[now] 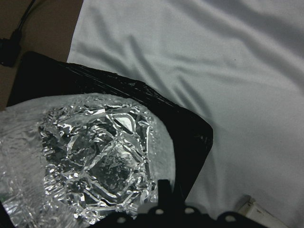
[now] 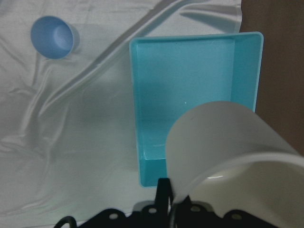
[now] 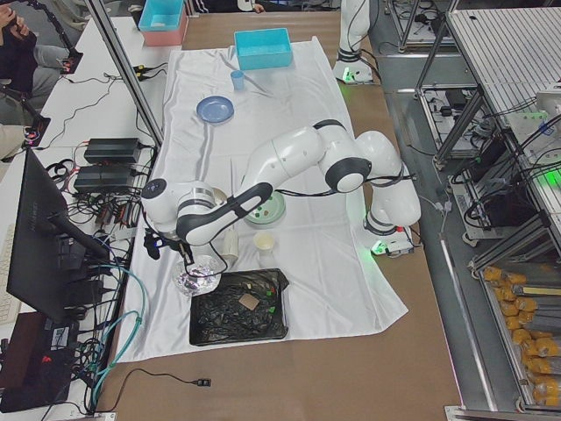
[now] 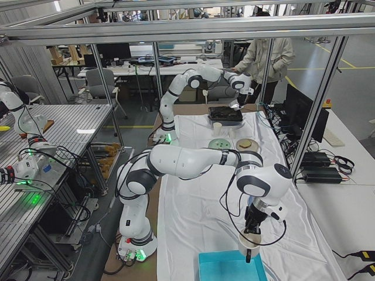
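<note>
My left gripper has a clear crinkled plastic container with foil-like inside (image 1: 99,156) at its fingertips, seen in the left view as a shiny bowl (image 3: 195,279) beside and partly over the black lined tray (image 3: 237,326); how tightly the fingers close is unclear. My right gripper is shut on the rim of a white cup (image 2: 218,133), held tilted above or near the light-blue bin (image 2: 180,71). A small blue cup (image 2: 52,38) stands beside that bin.
On the white cloth are a blue plate (image 3: 215,109), a green plate (image 3: 267,213), a cream cup (image 3: 264,242) and a pale cylindrical item, partly hidden by the left arm. The cloth's middle far area is mostly clear.
</note>
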